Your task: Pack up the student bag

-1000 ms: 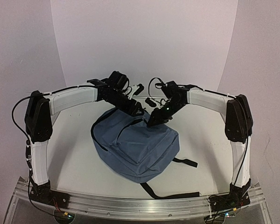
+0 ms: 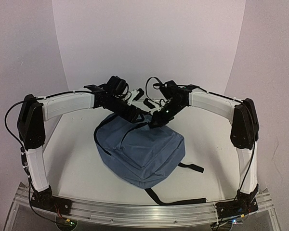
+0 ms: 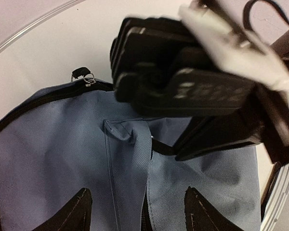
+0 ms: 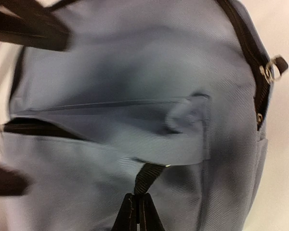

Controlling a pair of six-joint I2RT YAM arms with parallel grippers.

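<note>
The blue-grey bag lies on the white table, with its black main zipper along the left side. In the right wrist view, my right gripper is shut on a black zipper pull tab at the front pocket. A dark gap shows along that pocket's opening at the left of this view. My left gripper stands open above the bag, with no contact visible; one of its fingers shows at lower left. The bag's inside is hidden.
Both arms meet closely over the bag's far end; the right gripper's body fills much of the left wrist view. Black straps trail towards the front rail. Bare table lies on both sides.
My left arm has shifted slightly left. The right arm has moved a little inward and slightly up, still over the same pocket. The bag looks unmoved.
</note>
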